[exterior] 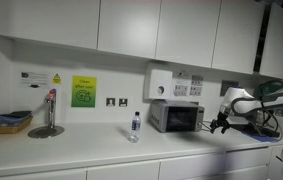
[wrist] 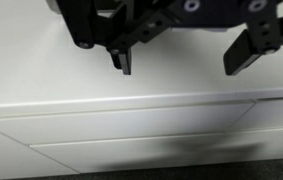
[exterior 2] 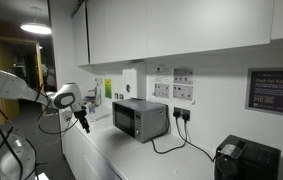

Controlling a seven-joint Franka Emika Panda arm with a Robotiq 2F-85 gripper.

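Note:
My gripper (exterior: 218,126) hangs over the right part of the white counter, just in front of the microwave's right end. The wrist view shows the gripper open, its black fingers (wrist: 125,62) wide apart and only bare worktop between them. A clear bottle with a blue cap and label (exterior: 135,128) stands upright left of the microwave (exterior: 179,117), well away from the gripper. From the second exterior view, the gripper (exterior 2: 84,123) shows at the left, beyond the grey microwave (exterior 2: 141,119).
A sink tap (exterior: 49,115) and a tray (exterior: 10,122) are at the counter's left end. A black appliance (exterior 2: 246,160) stands at the near right, with cables trailing from the wall sockets (exterior 2: 182,114). Counter space around the bottle is clear.

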